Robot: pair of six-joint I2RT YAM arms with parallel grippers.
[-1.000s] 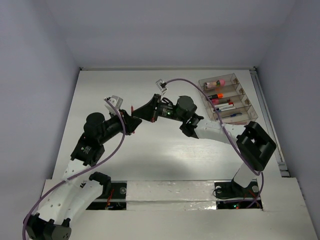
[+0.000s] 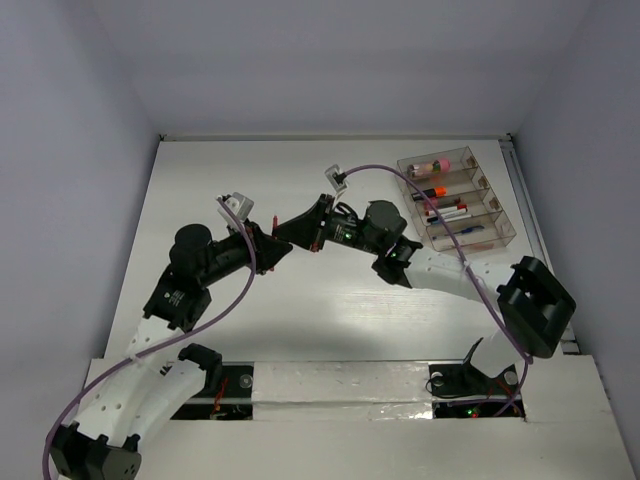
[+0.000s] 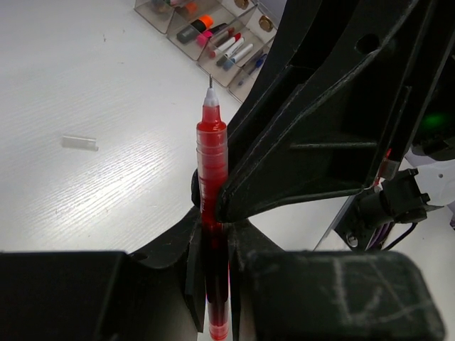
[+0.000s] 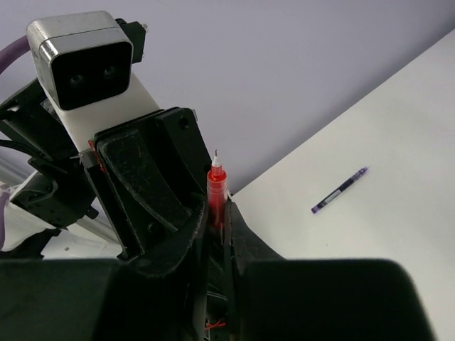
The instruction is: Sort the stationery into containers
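Note:
Upright between the two hands is a red pen [image 3: 212,160] with its fine metal tip bare and pointing up. My left gripper is shut on its lower part. From the right side, my right gripper [image 2: 278,233] reaches in at the same pen, a dark fingertip on either side of the barrel in the left wrist view. In the right wrist view the red pen [image 4: 216,186] rises just beyond that gripper's close-set fingers; whether they grip it cannot be made out. A clear divided organizer [image 2: 478,178] at the back right contains markers and pens.
A purple pen [image 4: 340,190] lies alone on the white table in the right wrist view. A small clear piece [image 3: 79,143] rests on the table in the left wrist view. Open table surrounds both; grey walls bound the area.
Both grippers and the red pen have shifted slightly to the right, still meeting at the pen. The right arm has swung a little rightward too. The organizer stays as it was.

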